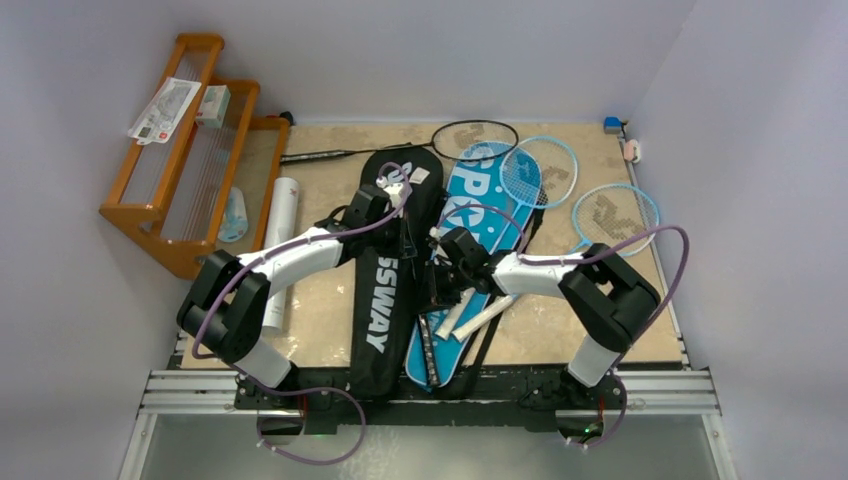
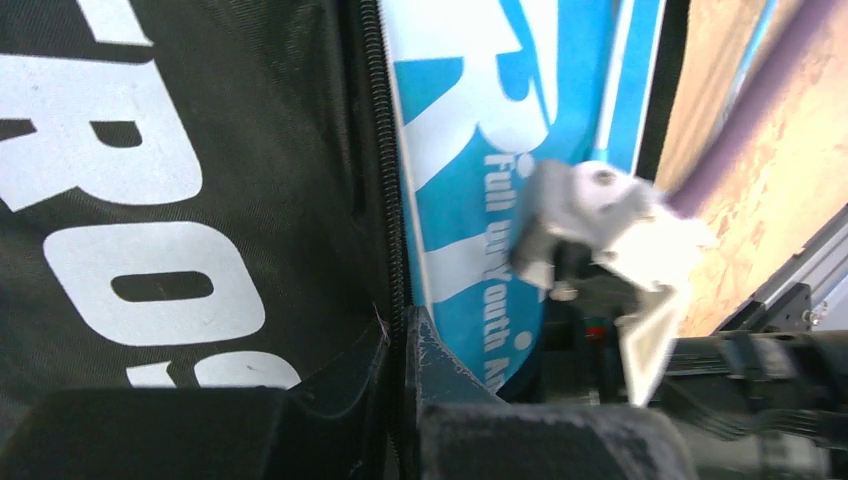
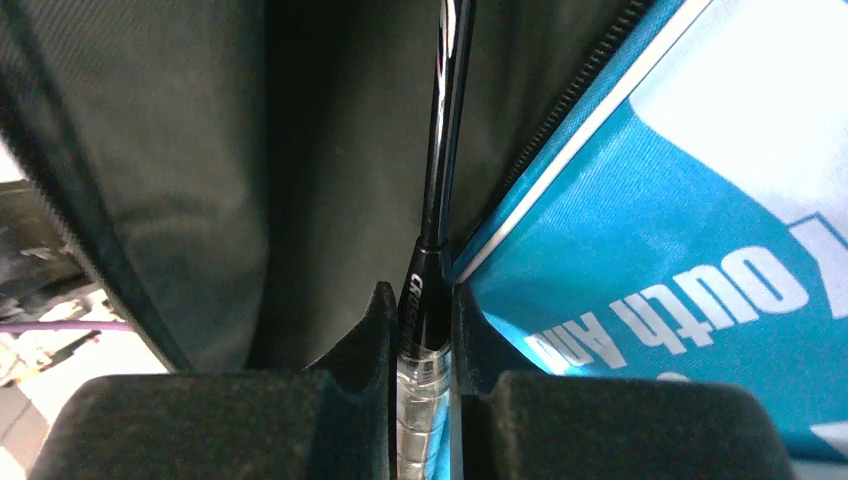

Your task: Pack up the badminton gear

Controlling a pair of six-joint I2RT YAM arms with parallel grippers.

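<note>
A black bag with white lettering (image 1: 382, 300) lies lengthwise in the middle, its zip side open. My left gripper is shut on the bag's zipped edge (image 2: 385, 150). A black racket shaft (image 3: 438, 150) runs into the opening, its head hidden inside. My right gripper is closed round this racket where the shaft meets the handle, and the dark grip (image 1: 428, 350) sticks out toward the front. Beside the black bag lies a blue bag (image 1: 415, 365), partly beneath it. A second black racket (image 1: 360, 152) lies across the back, its head over the blue bag.
One light-blue racket (image 1: 577, 170) rests on the blue bag and another (image 1: 655, 205) lies at the right; pale handles (image 1: 485, 318) point frontward. At the left stand a white tube (image 1: 283, 215) and a wooden rack (image 1: 150, 212). Bare table shows left of the black bag.
</note>
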